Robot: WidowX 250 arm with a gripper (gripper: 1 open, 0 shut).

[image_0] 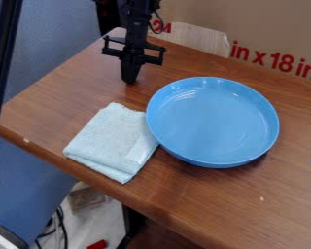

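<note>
A blue plate (213, 121) lies on the wooden table (48, 107), right of centre. A folded pale-blue cloth (109, 144) lies to its lower left, against or very near the plate's rim. My black gripper (131, 64) hangs low over the back left of the table, behind the cloth and plate and apart from both. Whether its fingers are open or shut is unclear at this size and angle.
Cardboard with red printing (279, 56) stands along the back of the table. The table's left edge drops to a blue surface and cables below. The table's near right part is mostly clear, with a small blue patch at the right.
</note>
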